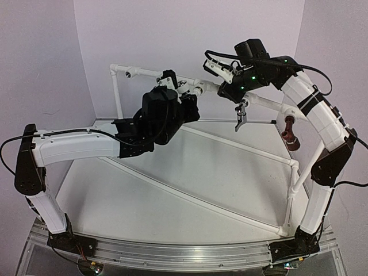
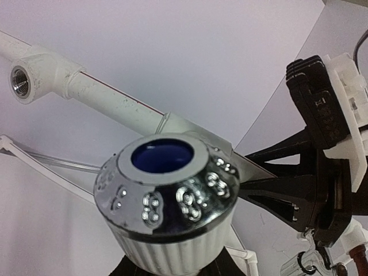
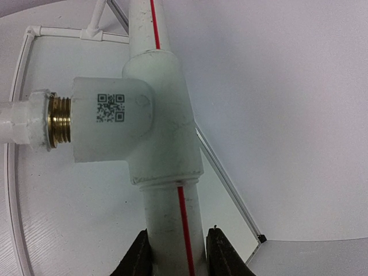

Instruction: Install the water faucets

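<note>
In the left wrist view, a faucet with a chrome, blue-capped top (image 2: 167,190) and a ribbed white body stands between the fingers of my left gripper, which looks shut on it. A white stub (image 3: 23,122) with brass threads (image 3: 60,121) meets the side opening of a white tee (image 3: 100,123); part of the thread shows outside. My right gripper has its fingers against both sides of the white pipe (image 3: 169,218) below that tee, shut on it. From above, the left gripper (image 1: 188,96) is at the pipe's middle.
A chrome tap (image 1: 241,118) hangs from the pipe right of the right gripper, and a dark red fitting (image 1: 290,135) farther right. An open threaded tee (image 2: 22,82) is free at the left. Lower frame pipes (image 1: 195,198) cross the white floor.
</note>
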